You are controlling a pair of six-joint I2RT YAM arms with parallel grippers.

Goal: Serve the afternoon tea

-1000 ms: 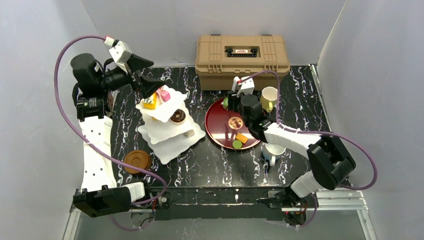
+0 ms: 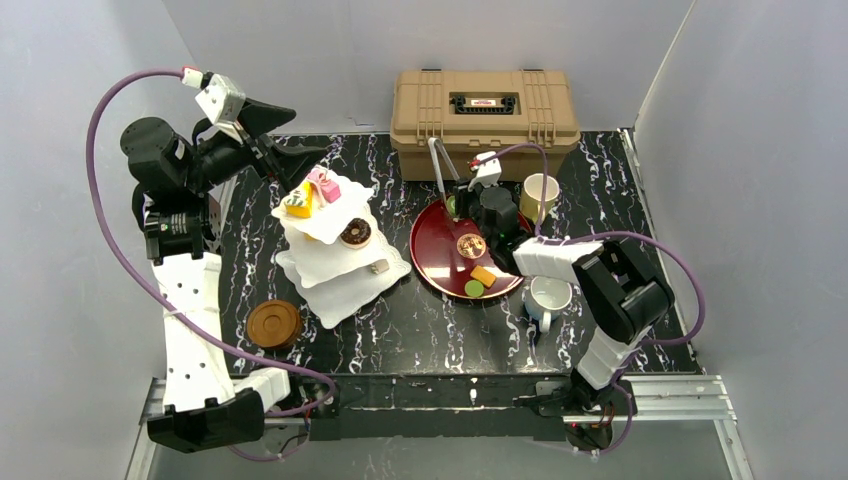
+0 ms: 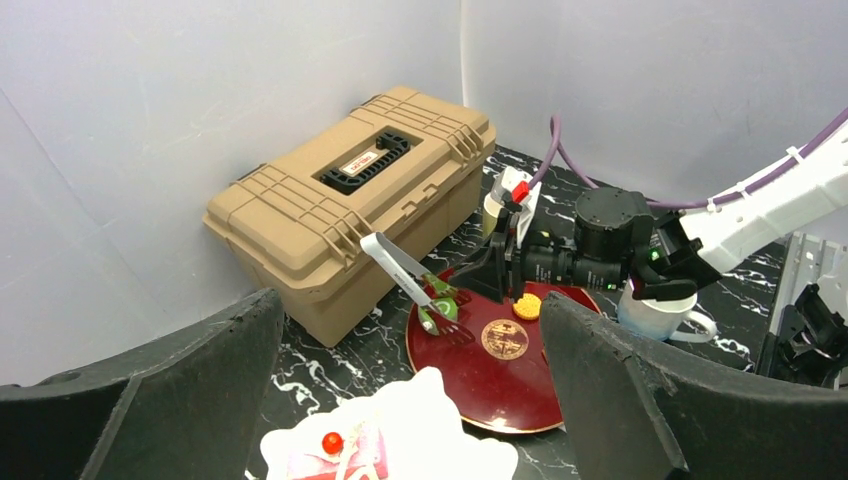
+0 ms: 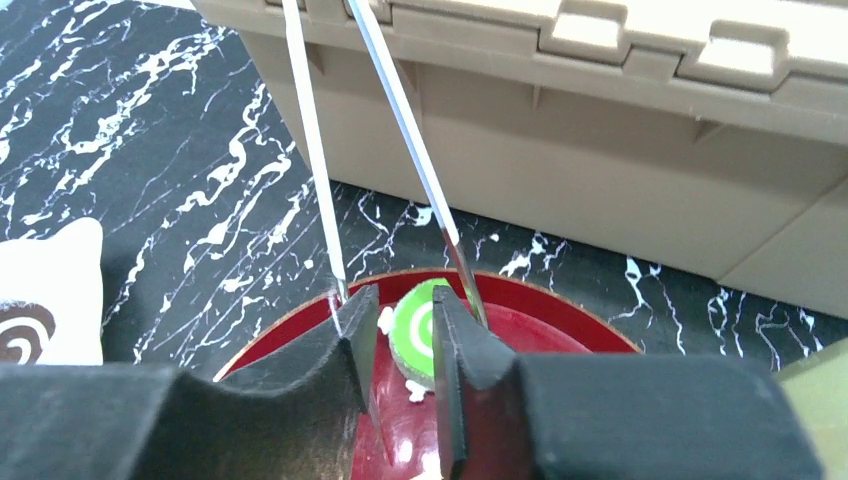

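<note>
Silver tongs [image 3: 392,262] stand upright over a red round tray [image 2: 433,262], around a green round treat [image 4: 412,330] at its back. My right gripper is at the tongs' arms, part open; whether both arms are held is unclear. The tray also holds a patterned disc [image 2: 471,246], an orange piece [image 2: 483,275] and a green disc [image 2: 474,288]. My left gripper [image 2: 297,168] is open above the white tiered stand [image 2: 320,262], which carries a yellow piece [image 2: 298,202], a pink one [image 2: 327,186] and a chocolate donut [image 2: 356,233].
A tan case [image 2: 485,130] stands behind the tray. A cream cup [image 2: 540,188] is at the right rear, a mug [image 2: 548,297] at the right front. A brown lid [image 2: 273,324] lies front left, with bare table beside it.
My right arm has shifted left, and the tongs now show upright above its gripper in the top view. The left arm has moved slightly left.
</note>
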